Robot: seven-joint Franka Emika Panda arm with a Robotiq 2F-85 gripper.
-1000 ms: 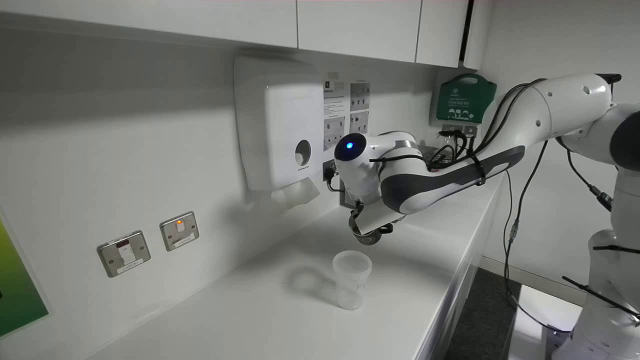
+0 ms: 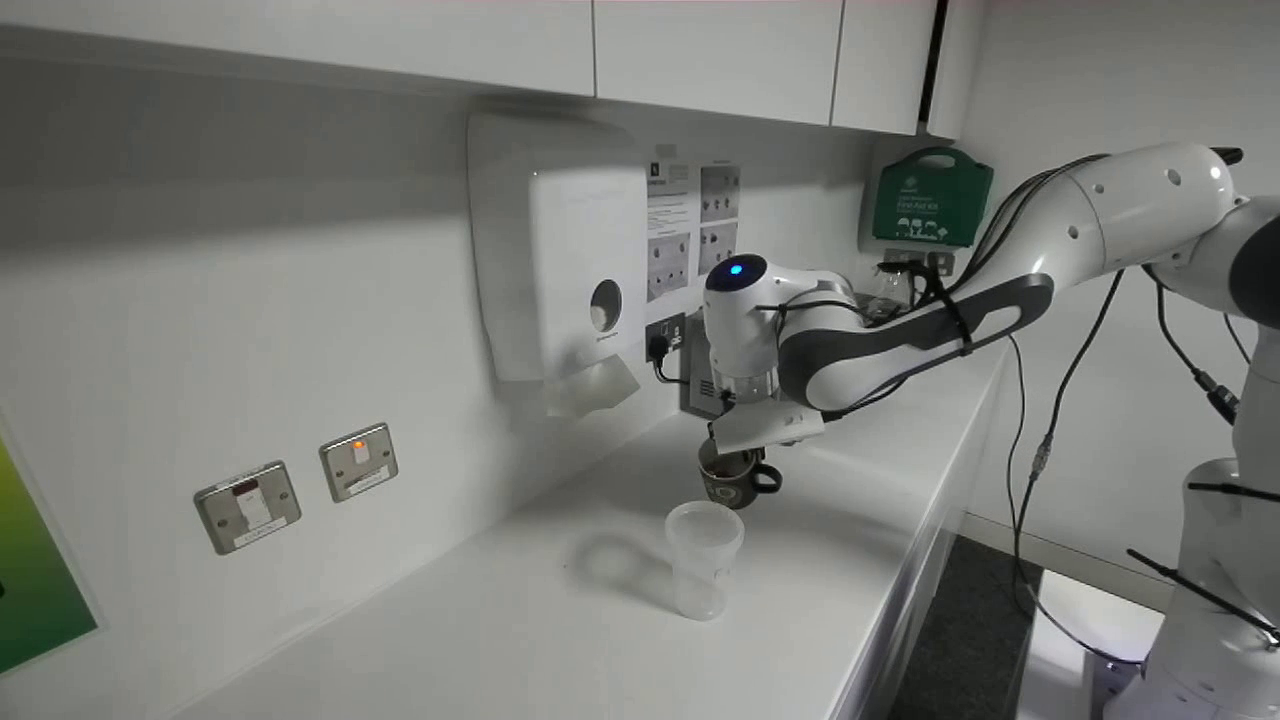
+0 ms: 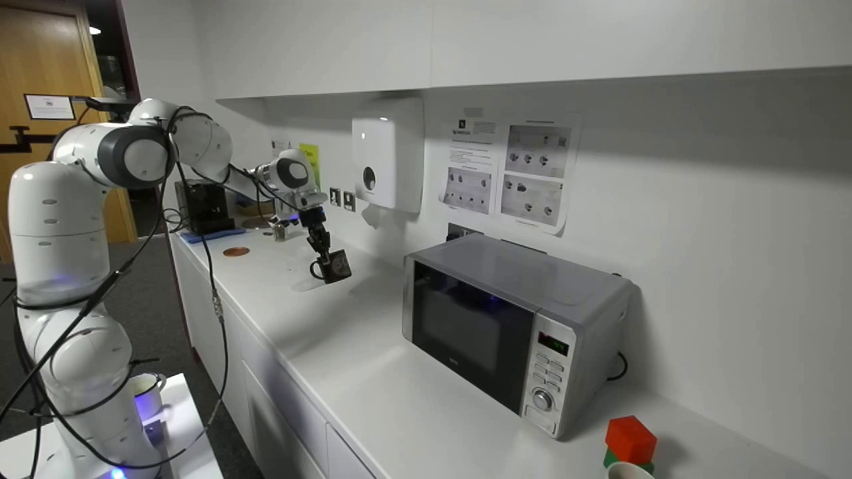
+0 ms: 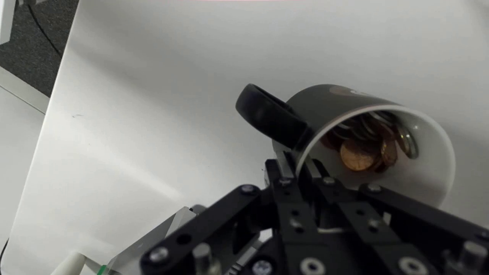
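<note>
A dark mug [image 2: 727, 490] with a pale inside hangs from my gripper, which is shut on its wall close to the handle [image 4: 270, 112]. Copper and silver coins [image 4: 360, 155] lie inside the mug in the wrist view. From the second exterior view, the mug [image 3: 339, 267] looks somewhat tilted over the counter. A clear plastic cup [image 2: 703, 558] stands upright and open on the counter, nearer the first exterior camera than the mug and apart from it. No contents can be made out in the cup.
The white counter [image 2: 480, 636] is clear around the cup. A paper towel dispenser [image 2: 558, 252] hangs on the wall behind. In the second exterior view, a microwave [image 3: 511, 319] stands further along, with red and green blocks [image 3: 631, 440] past it.
The hand has swung from a slant to a more vertical pose, shifting slightly right in the first exterior view. The mug has turned more upright and sits a little lower; the cup has not moved.
</note>
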